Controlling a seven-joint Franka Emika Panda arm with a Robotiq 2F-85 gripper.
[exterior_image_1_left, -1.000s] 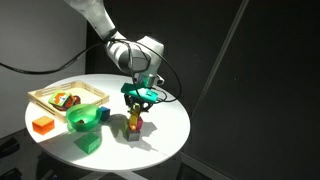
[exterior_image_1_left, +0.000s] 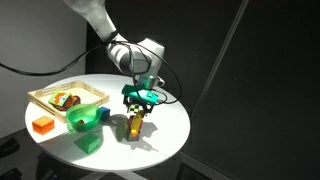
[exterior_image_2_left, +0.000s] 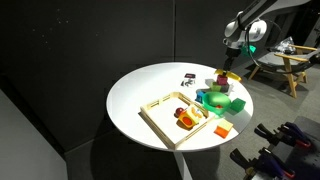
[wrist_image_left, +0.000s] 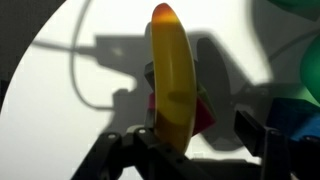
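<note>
A yellow banana-like piece (wrist_image_left: 175, 85) with an orange tip lies lengthwise in the wrist view. It passes over a small red and green block stack (wrist_image_left: 204, 112), which it partly hides. My gripper is open around its near end, with a clear gap on the right-hand side. Whether the left finger touches the piece I cannot tell. In exterior view 1 the yellow piece (exterior_image_1_left: 135, 126) slants down in front of the stack, just below the gripper (exterior_image_1_left: 137, 108). Exterior view 2 shows its yellow end (exterior_image_2_left: 233, 76) beside the red block (exterior_image_2_left: 222, 79).
A green bowl (exterior_image_1_left: 76, 120) and a blue block (exterior_image_1_left: 103, 114) stand close to the stack. A green block (exterior_image_1_left: 89, 144) and an orange block (exterior_image_1_left: 43, 125) sit nearer the table edge. A wooden tray (exterior_image_2_left: 152, 117) holds toy food. The table's right side is clear.
The yellow piece has dropped lower and now leans across the front of the stack, covering more of it. The gripper's fingers look farther apart; the arm has barely moved.
</note>
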